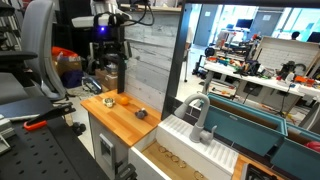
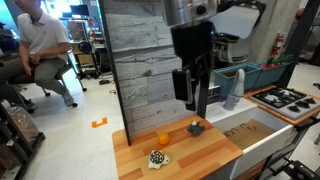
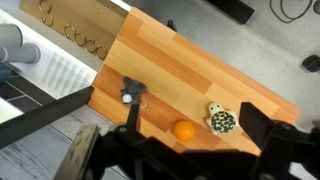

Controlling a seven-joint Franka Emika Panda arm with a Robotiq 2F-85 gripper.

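On the wooden countertop lie a small orange round object (image 3: 184, 130), a pale toy with a dark spotted back (image 3: 221, 119) and a grey plush-like toy (image 3: 133, 88). Exterior view 2 has the orange object (image 2: 164, 139) behind the spotted toy (image 2: 158, 158), with the grey toy (image 2: 196, 128) farther right. My gripper is high above the counter and points down. Its dark fingers stand wide apart at the bottom of the wrist view, open and touching none of these things. Bare counter and toys show between and beyond them, with grey floor past the counter's edge.
An open drawer (image 1: 172, 165) with ring-like items lies beside the counter, near a white sink with a grey faucet (image 1: 197, 110). A pale wood-panel wall (image 2: 160, 90) rises behind the counter. A gas stovetop sits farther right.
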